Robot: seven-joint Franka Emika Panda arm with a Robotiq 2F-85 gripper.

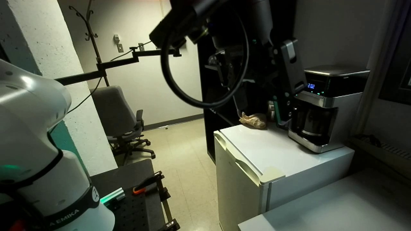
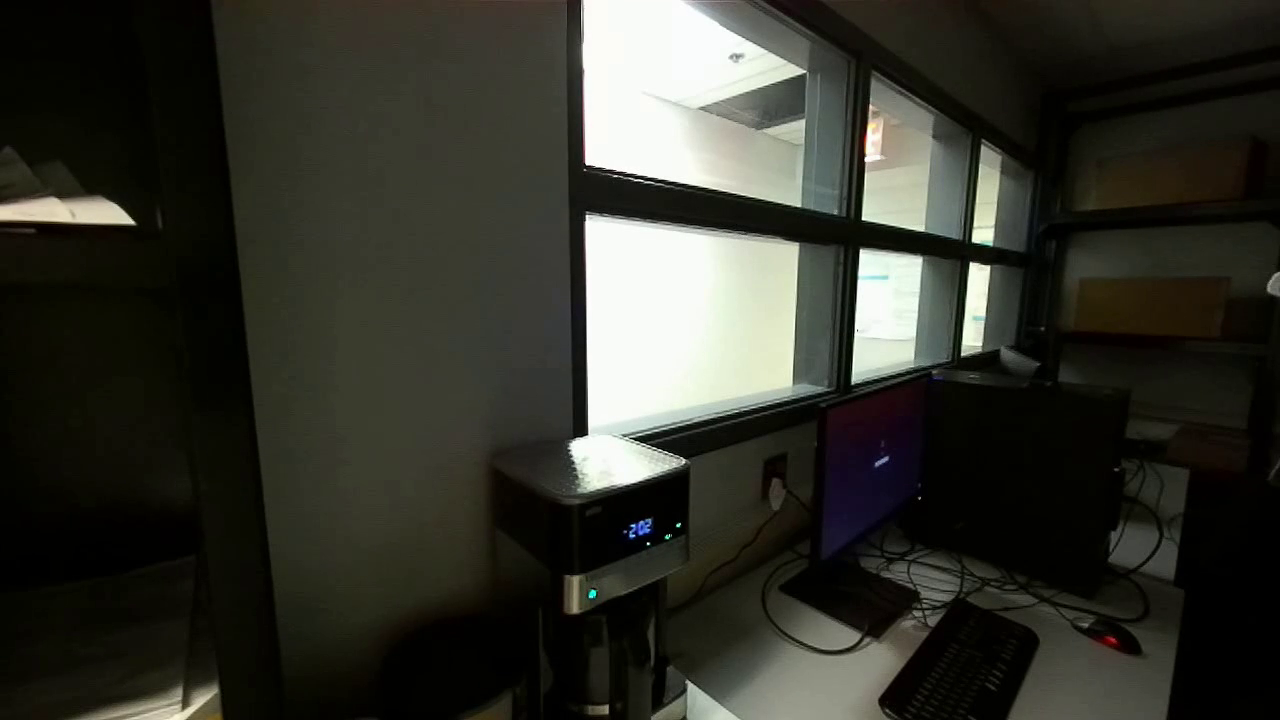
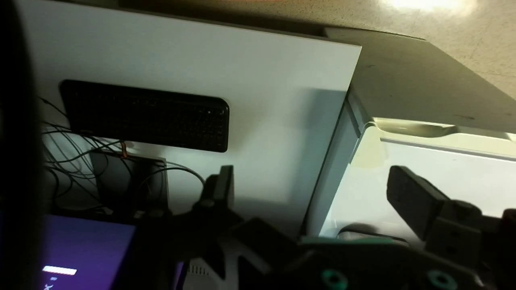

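My gripper [image 1: 265, 111] hangs open high over the desk, by the near edge of the small white fridge [image 1: 266, 154], nothing between its fingers. In the wrist view the gripper spreads wide, one finger over the desk and the other over the fridge top. A black and silver coffee maker [image 1: 348, 115] stands on the fridge, to the right of the gripper in exterior view 1; its lit display also shows on the coffee maker [image 2: 618, 540] in exterior view 2. Behind the gripper lies a crumpled brown bag [image 1: 254, 121].
Beside the fridge is a white desk [image 3: 271, 96] with a black keyboard [image 3: 145, 116], loose cables and a monitor [image 3: 82, 246]. A dark shelf unit [image 1: 206, 131] rises behind the fridge. The front part of the fridge top is clear.
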